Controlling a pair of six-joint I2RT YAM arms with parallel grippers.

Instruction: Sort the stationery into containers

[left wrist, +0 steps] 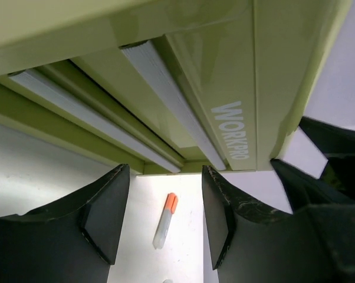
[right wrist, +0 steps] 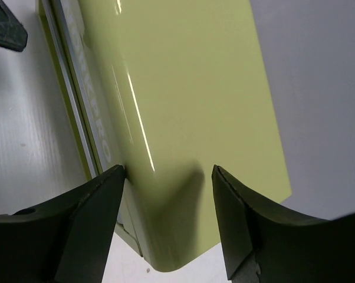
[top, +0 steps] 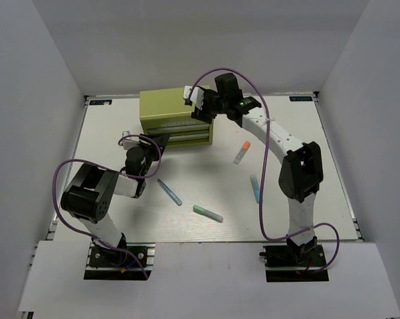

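The green WORKPRO drawer box stands at the back centre, with two white drawer edges. My left gripper is at its lower left front; in the left wrist view its fingers are apart below the drawer edges, nothing between them. My right gripper is at the box's top right front corner; in the right wrist view its fingers stand apart around that rounded corner. Whether they touch it is unclear. On the white table lie a green pen, a dark-blue one, a blue one and an orange-capped one.
The table is mostly clear in the middle and front. Grey walls bound it at the sides and back. Purple cables run along both arms.
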